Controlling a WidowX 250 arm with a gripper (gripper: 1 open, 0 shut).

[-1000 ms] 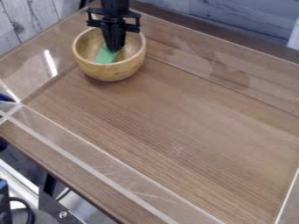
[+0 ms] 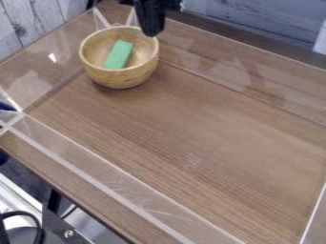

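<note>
A round wooden bowl [image 2: 137,72] sits at the upper left of the table, a green block [image 2: 118,54] lying inside it toward the left. My dark gripper [image 2: 151,29] hangs above the bowl's back right rim at the top edge of the view, mostly out of frame. Nothing green or otherwise shows held in it; its fingers are too dark and small to make out clearly.
The wooden table [image 2: 204,152] is bare in the middle, right and front. Clear strips run along its left and front left. A grey wall stands behind, and a dark cable lies at the lower left corner.
My gripper has risen out of the bowl and moved slightly right, toward the top edge. The green block stays in the bowl.
</note>
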